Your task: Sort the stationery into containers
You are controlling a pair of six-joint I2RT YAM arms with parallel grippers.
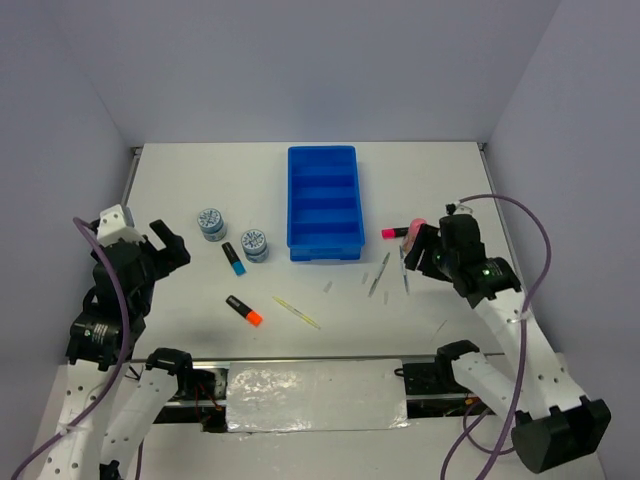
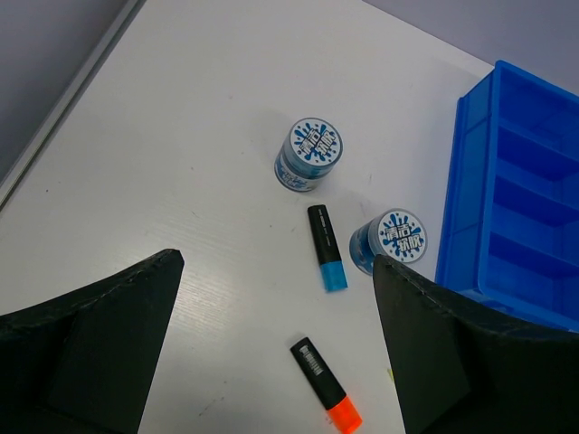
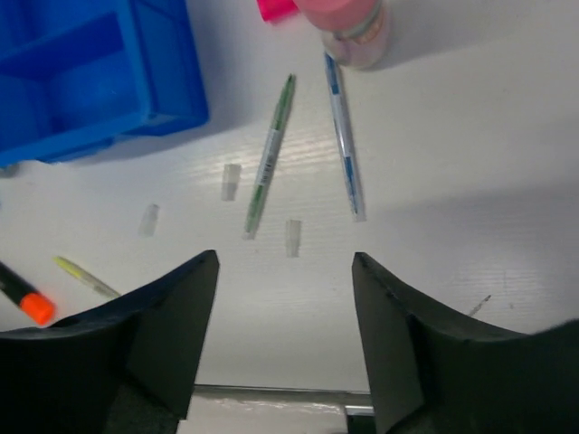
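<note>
The blue compartment box [image 1: 326, 253] stands at the back centre, its compartments empty. Left of it are two blue ink bottles [image 1: 211, 224], a blue-capped marker [image 2: 325, 244] and an orange-capped marker [image 2: 323, 382]. A yellow pen [image 1: 296, 312] lies in front of the box. On its right lie a green pen [image 3: 270, 154], a blue pen [image 3: 344, 136] and a pink-capped marker [image 1: 393, 233], with a pink-topped bottle [image 3: 355, 41] upright near them. My left gripper is open and empty above the left side. The right gripper, fingers apart, hangs empty over the table near the pens.
Small clear strips [image 3: 293, 238] lie flat near the pens. A short dark mark [image 3: 479, 305] shows on the front right of the table. Walls close in the back and sides. Free table remains at the far right and far left.
</note>
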